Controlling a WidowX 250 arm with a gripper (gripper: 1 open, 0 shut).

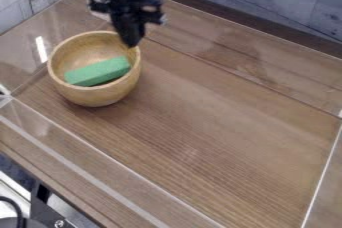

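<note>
A wooden bowl (pixel 102 95) sits on the left of the wooden table, with a green elongated object (pixel 94 70) lying inside it. My gripper (pixel 131 34) is blurred at the top, behind and above the bowl's back rim, clear of the green object. Its fingers are too blurred to show whether they are open or shut.
The middle and right of the table are clear. Raised pale edges border it at the front and right. At the lower left, dark cables (pixel 11 212) lie beyond the table's edge.
</note>
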